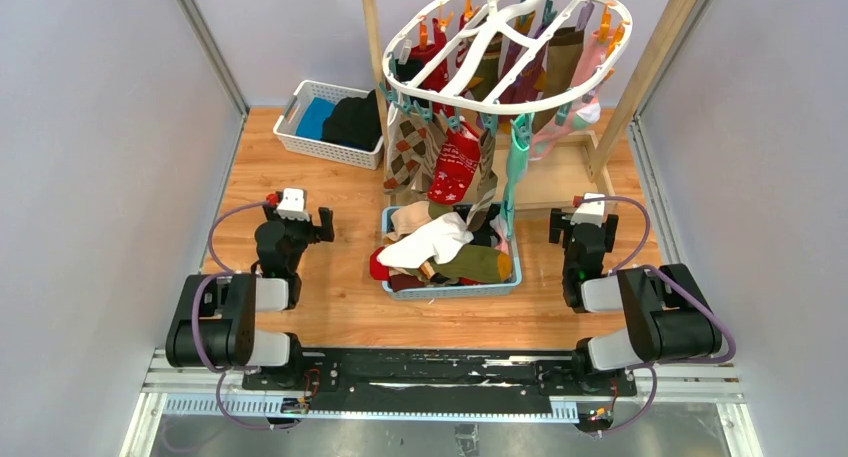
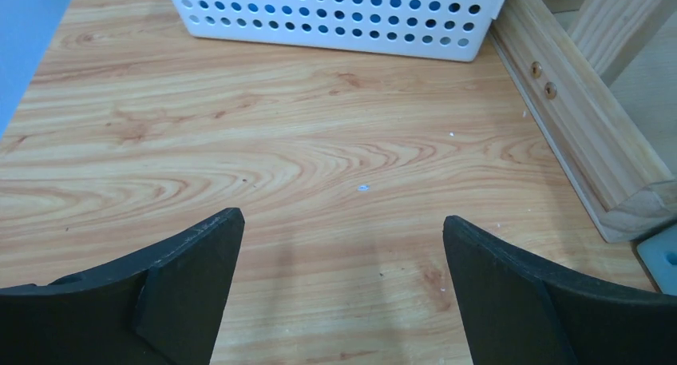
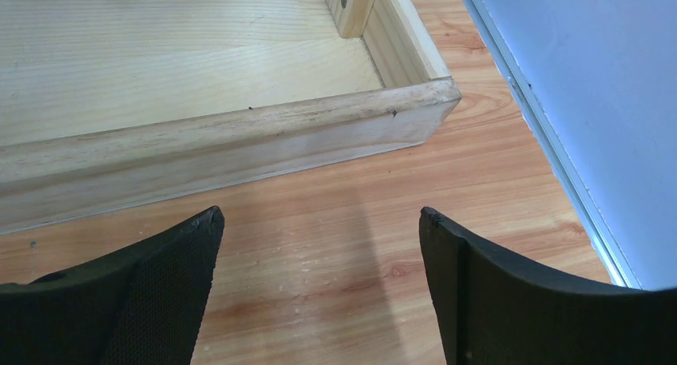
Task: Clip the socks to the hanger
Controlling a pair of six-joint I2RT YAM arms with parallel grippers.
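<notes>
A white oval hanger (image 1: 490, 99) with clips around its rim hangs at the back centre. Several socks dangle from it, among them a red patterned sock (image 1: 456, 165), a brown argyle sock (image 1: 408, 152) and a teal one (image 1: 517, 162). Below, a blue basket (image 1: 455, 290) holds a loose pile, with a white sock (image 1: 428, 241) on top and an olive sock (image 1: 460, 265) beside it. Left of the basket, my left gripper is open over bare table. To the basket's right, my right gripper also stands open, its fingers empty.
A white perforated basket (image 1: 328, 153) with blue and black cloth stands at the back left. The wooden stand (image 1: 640, 72) carries the hanger; its base edge (image 3: 231, 129) lies ahead of my right gripper. Bare table lies on both sides of the blue basket.
</notes>
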